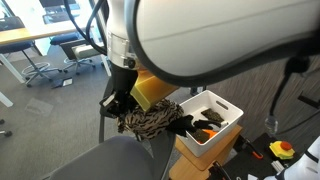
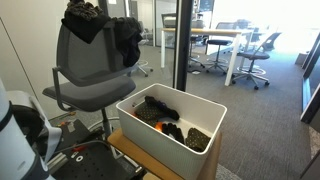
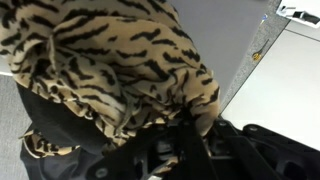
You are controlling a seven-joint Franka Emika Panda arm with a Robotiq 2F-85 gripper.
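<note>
A tiger-striped cloth [image 3: 100,60] is bunched in my gripper, which is shut on it in the wrist view. In exterior view 1 the gripper [image 1: 120,104] is over the top of the grey chair [image 1: 108,160], with the striped cloth [image 1: 150,121] hanging at the chair's backrest. The arm hides much of the backrest there. In exterior view 2 dark cloth [image 2: 127,38] hangs over the chair back [image 2: 85,65], and a patterned bunch [image 2: 85,14] shows at its top. Whether the striped cloth rests on the backrest, I cannot tell.
A white bin [image 2: 180,153] with dark cloths and something orange stands on a wooden surface [image 2: 140,137] beside the chair. A glass partition with a dark post [image 2: 183,45] is behind. Open carpet [image 1: 50,125] lies left of the chair.
</note>
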